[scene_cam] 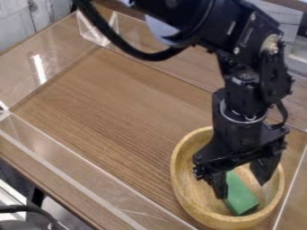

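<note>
My black gripper (pixel 240 180) hangs over a round wooden bowl (pixel 188 184) at the lower right, its fingers open and reaching down into the bowl's space. A green block (pixel 243 201) lies inside the bowl, just below and between the fingers. Whether the fingers touch the block is unclear.
The wooden table (pixel 102 117) is bare to the left and behind the bowl. Clear plastic edging runs along its left side, with a black cable at the lower left corner.
</note>
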